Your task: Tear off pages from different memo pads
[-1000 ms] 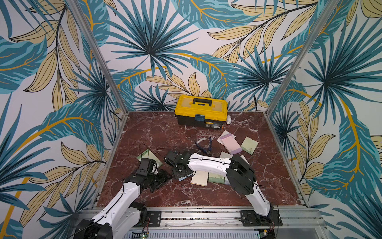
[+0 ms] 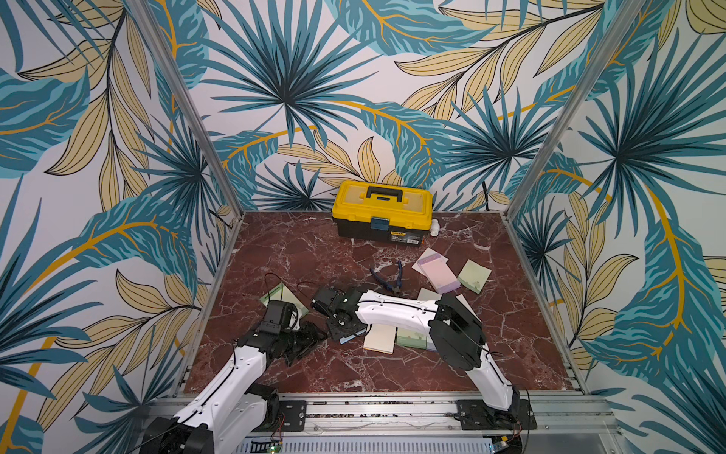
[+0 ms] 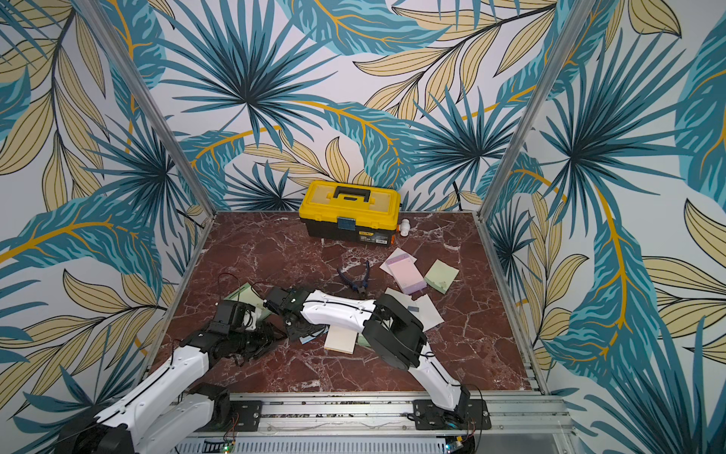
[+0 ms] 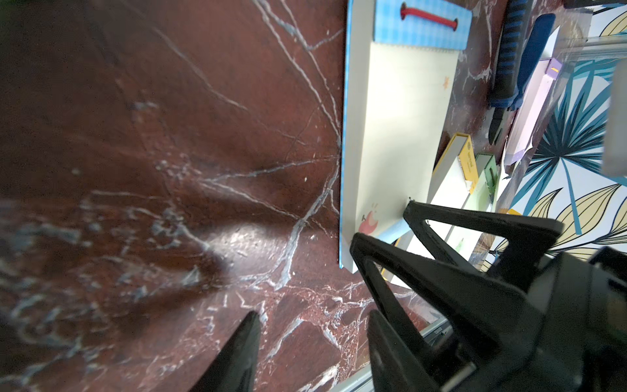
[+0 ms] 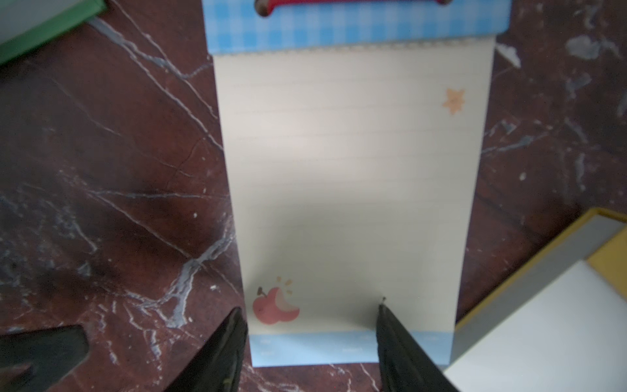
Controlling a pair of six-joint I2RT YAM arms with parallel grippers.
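Observation:
A lined memo pad (image 4: 408,117) with a blue checked binding and apple print lies flat, seen in both wrist views. My right gripper (image 2: 344,329) is over that pad's lower end, fingertips apart (image 5: 305,317), nothing clearly held. My left gripper is low beside the pad, fingers apart over bare tabletop; black fingers of the other gripper reach across the view to the pad's end. A green pad (image 2: 283,295) lies to the left. A cream pad (image 2: 378,340) and green pad (image 2: 412,339) lie right of the checked one.
A yellow toolbox (image 2: 382,212) stands at the back, pliers (image 2: 387,280) in front of it. Pink (image 2: 437,272) and pale green pads (image 2: 474,276) lie back right. The table's (image 2: 242,249) back left and front edge area are largely clear.

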